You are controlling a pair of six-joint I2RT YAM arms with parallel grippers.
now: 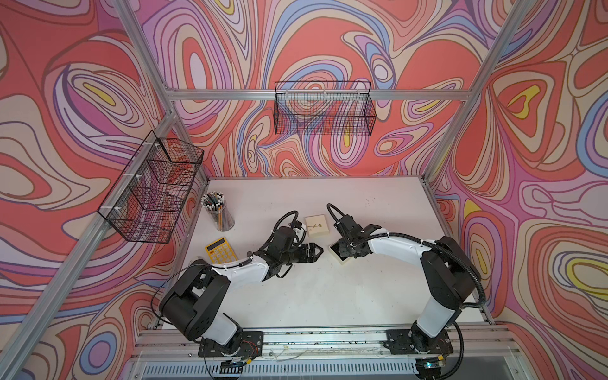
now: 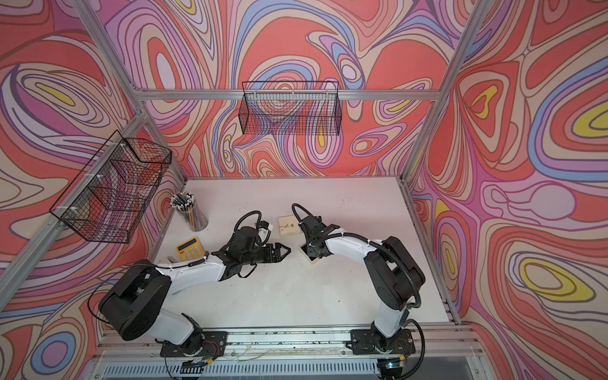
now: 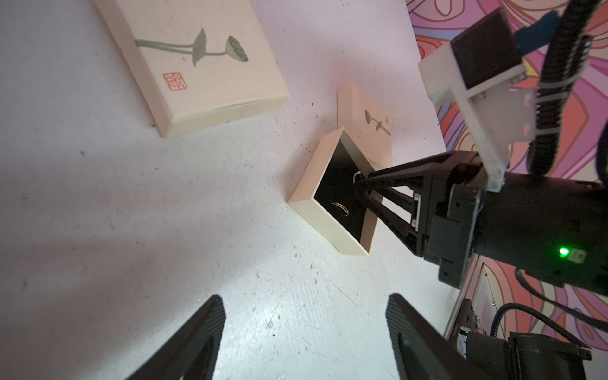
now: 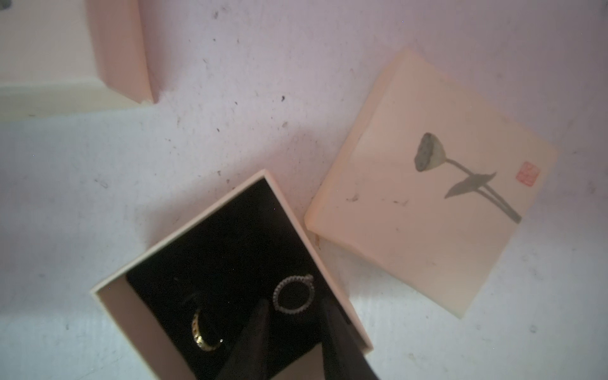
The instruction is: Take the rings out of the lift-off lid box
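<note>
The open pale box, lined in black, rests on the table; in the left wrist view the same box (image 3: 329,224) sits under my right gripper. Inside it are a silver, stone-set ring (image 4: 293,295), its whole hoop showing, and a gold ring (image 4: 198,331), standing partly out of the lining. My right gripper is part open, its fingertips low in the box on either side of the silver ring; contact cannot be judged. A lid (image 4: 430,190) printed with a lotus pod lies against the box. My left gripper is open and empty, off to the box's left.
A second pale lotus-printed box or lid (image 3: 202,63) lies farther back between the arms. At the table's left are a pen holder (image 1: 221,215) and a yellow calculator (image 1: 221,251). The table front (image 1: 323,297) is bare.
</note>
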